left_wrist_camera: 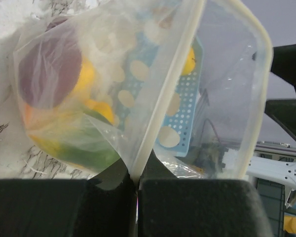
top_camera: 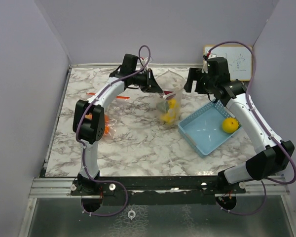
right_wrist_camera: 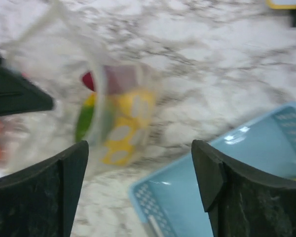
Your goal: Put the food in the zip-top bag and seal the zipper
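A clear zip top bag (top_camera: 176,85) hangs from my left gripper (top_camera: 162,92), which is shut on one side of its rim. In the left wrist view the pinched rim (left_wrist_camera: 160,106) rises from between the fingertips, and the mouth gapes wide. Inside the bag lie a dark red food piece (left_wrist_camera: 50,71), yellow pieces (left_wrist_camera: 85,76) and a green one (left_wrist_camera: 91,148). To the right of the bag, my right gripper (top_camera: 191,90) is open, its fingers (right_wrist_camera: 64,182) apart with nothing between them. That wrist view is blurred.
A blue basket (top_camera: 197,129) stands right of the bag, with a yellow fruit (top_camera: 230,125) in it. Orange items in clear plastic (top_camera: 110,127) lie behind the left arm. A whiteboard (top_camera: 232,61) leans at the back right. The front middle of the table is clear.
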